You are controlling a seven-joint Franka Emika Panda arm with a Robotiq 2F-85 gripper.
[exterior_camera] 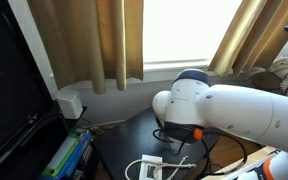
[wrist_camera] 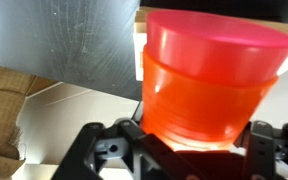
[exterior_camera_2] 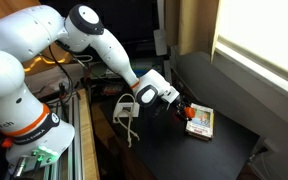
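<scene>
A translucent red-orange cup (wrist_camera: pixel 204 95) fills much of the wrist view, with the black gripper fingers (wrist_camera: pixel 109 145) against its lower part on both sides. My gripper (exterior_camera_2: pixel 180 102) is shut on this cup. In exterior view 2, a small patch of the cup (exterior_camera_2: pixel 188 112) shows by the gripper, at the edge of a pale-covered book (exterior_camera_2: pixel 200 122) on the dark table. From that view I cannot tell whether the cup touches the book. In exterior view 1 the arm hides both gripper and cup.
A white power strip (exterior_camera: pixel 151 167) with a looping cable lies on the dark table (exterior_camera: pixel 124 142). Several colourful books (exterior_camera: pixel 66 155) stand left of the table, near a white box (exterior_camera: pixel 70 104). The table's right part in exterior view 2 is bare.
</scene>
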